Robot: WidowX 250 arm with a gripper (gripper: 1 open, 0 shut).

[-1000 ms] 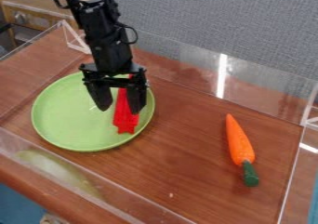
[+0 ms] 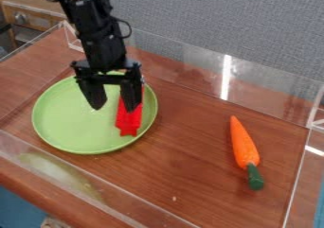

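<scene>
My black gripper point(image 2: 110, 95) hangs open over a green plate point(image 2: 63, 118), its fingers spread on either side of the space at the upper middle of the plate. A red elongated object point(image 2: 128, 120) lies on the right part of the plate, partly hidden behind the gripper's right finger. An orange toy carrot point(image 2: 243, 143) with a green top lies on the wooden table to the right, apart from the plate.
The wooden table point(image 2: 184, 166) is clear between plate and carrot. Clear plastic edging runs along the table's borders, with a grey wall point(image 2: 228, 24) behind.
The gripper has shifted slightly to the left. The plate, red object and carrot look unmoved.
</scene>
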